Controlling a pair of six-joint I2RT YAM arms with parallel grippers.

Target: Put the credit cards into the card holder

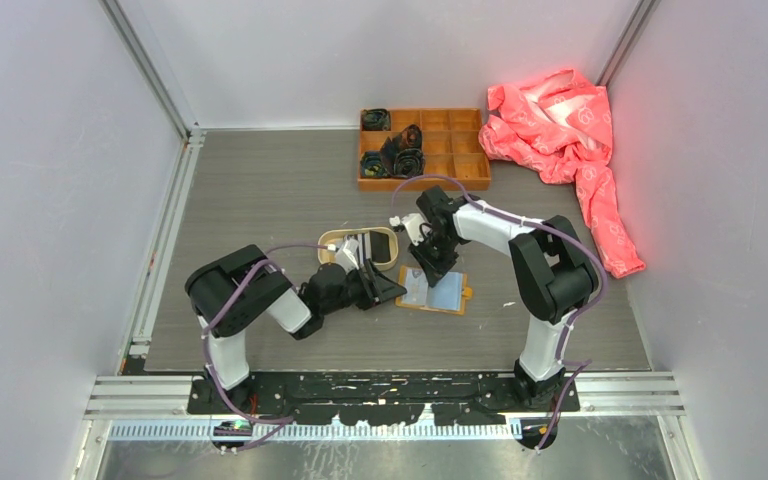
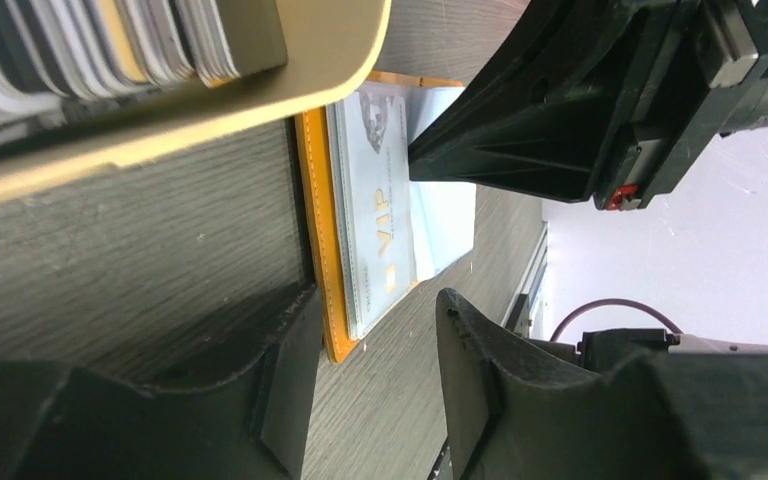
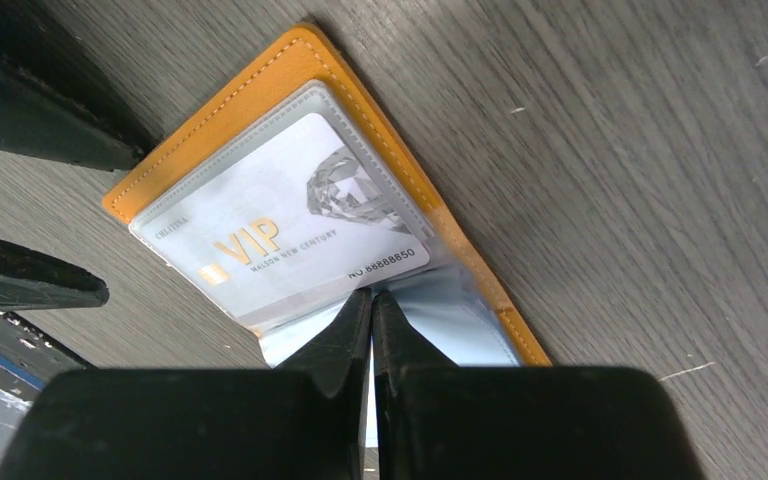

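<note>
An orange card holder (image 1: 464, 294) lies open on the table, a white VIP card (image 3: 270, 220) in its clear sleeve and a light blue page (image 1: 447, 295) beside it. My right gripper is shut, its tips pressed at the edge between card sleeve and blue page; what they pinch is hidden. My left gripper stands part open at the holder's near side, its fingers close to the holder's edge, nothing seen held. A cream tray (image 2: 210, 120) of stacked cards (image 2: 110, 45) lies just left of the holder.
An orange compartment box (image 1: 465, 150) with dark items stands at the back, beside crumpled pink cloth (image 1: 550, 130). The table (image 1: 240, 190) is clear on the left.
</note>
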